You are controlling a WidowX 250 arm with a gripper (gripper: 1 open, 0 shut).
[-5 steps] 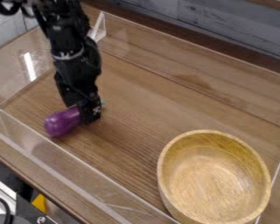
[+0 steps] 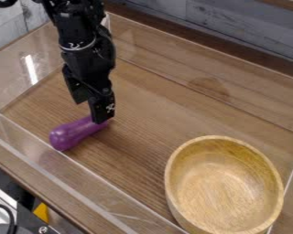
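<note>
A purple oblong object (image 2: pixel 76 133) lies on the wooden surface at the lower left, slanting up to the right. My black gripper (image 2: pixel 91 111) is just above its upper right end, open, pointing down. Whether a fingertip touches the object is hard to tell.
A large yellow bowl (image 2: pixel 223 183) stands at the lower right. The wooden table (image 2: pixel 186 82) is clear in the middle and upper right. Clear edging runs along the left and front, with a cable at the lower left corner.
My gripper has risen a little from low over the purple object, which now shows more fully in roughly the same place.
</note>
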